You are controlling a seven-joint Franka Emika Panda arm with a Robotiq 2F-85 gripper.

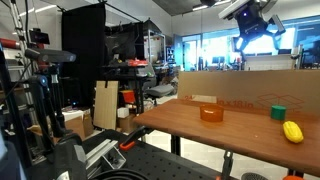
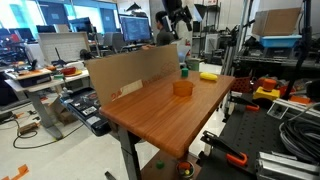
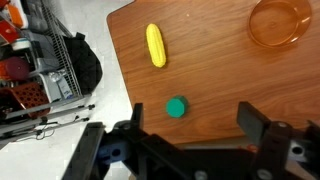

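On the wooden table lies a yellow, corn-like object (image 1: pixel 292 132), seen also in the wrist view as a yellow oblong (image 3: pixel 156 46). Near it stands a small green cylinder (image 1: pixel 278 112), a green round (image 3: pixel 177 106) from above. An orange bowl (image 1: pixel 211 113) rests farther along the table and appears empty in the wrist view, where the orange bowl (image 3: pixel 279 22) is at the upper right. High above the table hangs my gripper (image 1: pixel 257 42), open, touching none of these. From the wrist, the gripper has its dark fingers wide apart with nothing held between them.
A cardboard panel (image 1: pixel 230 88) stands upright along one long side of the table (image 2: pixel 160 116). Bare tabletop lies between the bowl and the green cylinder. Equipment on a dark stand (image 2: pixel 255 140) is beside the table.
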